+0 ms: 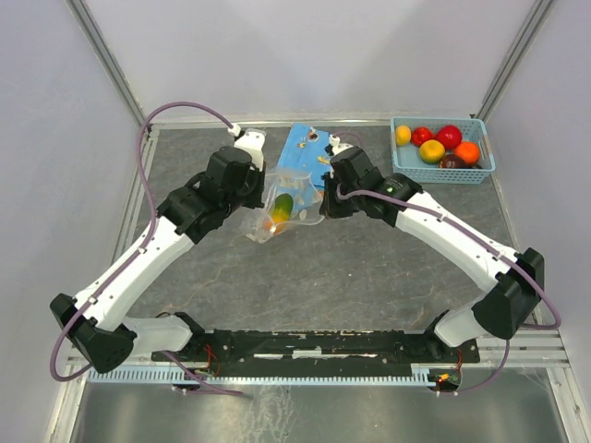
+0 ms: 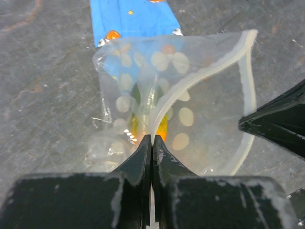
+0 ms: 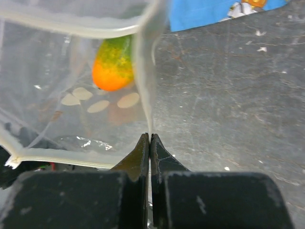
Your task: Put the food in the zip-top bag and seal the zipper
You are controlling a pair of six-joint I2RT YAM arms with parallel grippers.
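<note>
The clear zip top bag [image 1: 297, 187] hangs stretched between my two grippers, its mouth spread wide. My left gripper is shut on one edge of the bag. On the opposite side, my right gripper is shut at the bag's thin rim, which runs down to its fingertips. Inside the bag rests a mango-like fruit, green and orange; in the left wrist view, the fruit [image 2: 163, 128] is partly hidden behind the film and my left fingers.
A blue printed packet [image 1: 305, 148] lies flat behind the bag. At the back right stands a light blue basket [image 1: 441, 174] holding several fruits and vegetables. The dark tabletop [image 1: 268, 295] in front is clear.
</note>
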